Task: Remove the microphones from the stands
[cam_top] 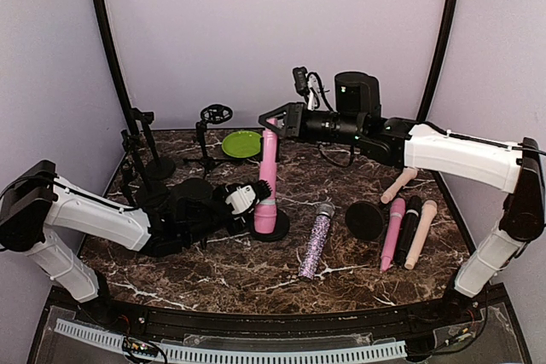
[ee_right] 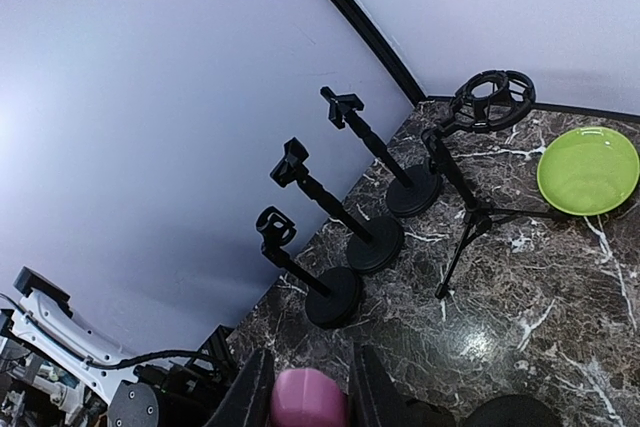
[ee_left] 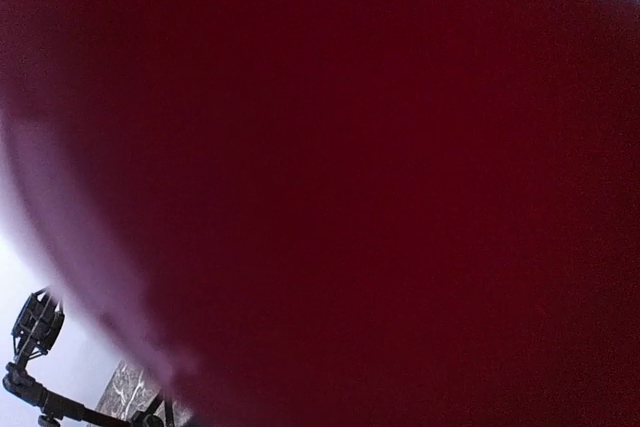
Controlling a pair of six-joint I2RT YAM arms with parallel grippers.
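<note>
A pink microphone stands upright over a round black base at the table's middle. My right gripper is shut on its top end; in the right wrist view the pink tip sits between the fingers. My left gripper is at the microphone's lower part from the left; whether its fingers are closed round it is hidden. The left wrist view is almost filled by a blurred dark red and pink surface.
A green plate and several empty black stands are at the back and left. A glittery microphone lies in front, right of the base. Several more microphones and a black disc lie at the right.
</note>
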